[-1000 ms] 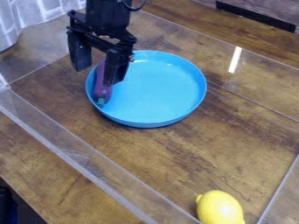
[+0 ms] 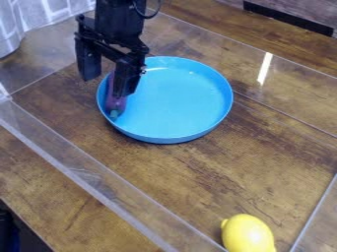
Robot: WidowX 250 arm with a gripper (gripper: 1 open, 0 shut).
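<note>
My black gripper (image 2: 110,61) hangs over the left part of a round blue plate (image 2: 176,100), its fingers spread apart. A purple object (image 2: 117,102) lies inside the plate at its left side, partly behind the gripper, below its right finger. I see nothing held between the fingers.
A yellow lemon-like object (image 2: 247,232) lies at the bottom right. A clear plastic edge runs diagonally across the lower left of the wooden table. A light, transparent item stands at the top left. The table right of the plate is clear.
The gripper has shifted slightly, now covering more of the purple object's upper part. The plate and yellow object have not moved.
</note>
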